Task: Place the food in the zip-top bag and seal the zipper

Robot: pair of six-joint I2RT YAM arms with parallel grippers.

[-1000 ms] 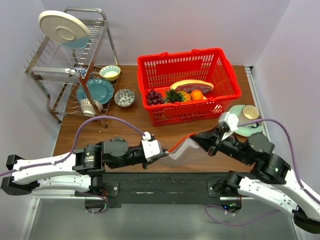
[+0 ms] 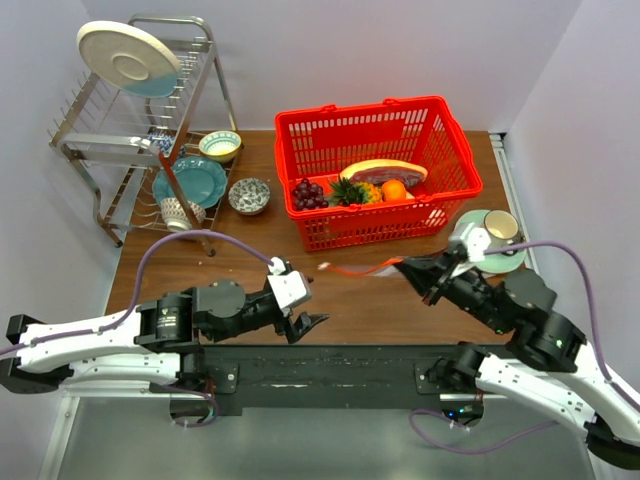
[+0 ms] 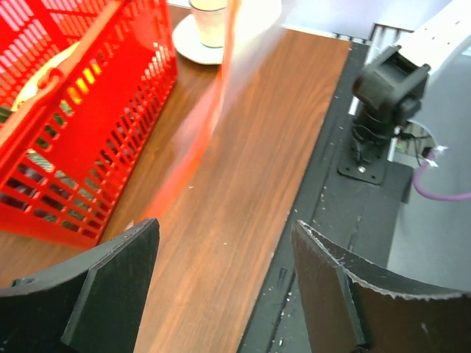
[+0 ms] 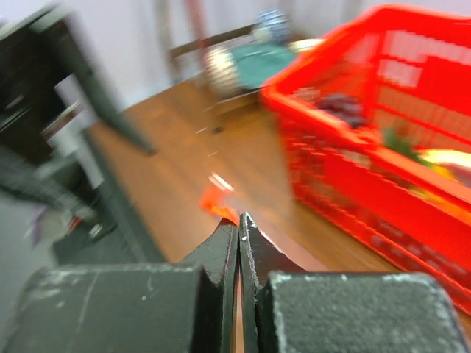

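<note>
The clear zip top bag with an orange zipper edge hangs blurred from my right gripper, which is shut on it. My left gripper stands open to the left of the bag, holding nothing. The red basket behind holds grapes, a pineapple, an orange and a long food item with a yellow edge.
A dish rack with plates and bowls stands at the back left, a patterned bowl beside it. A cup on a green saucer is at the right. The front of the wooden table is mostly clear.
My left gripper has let go of the bag's end and moved slightly left. The right arm went right, and the bag now swings between the grippers.
</note>
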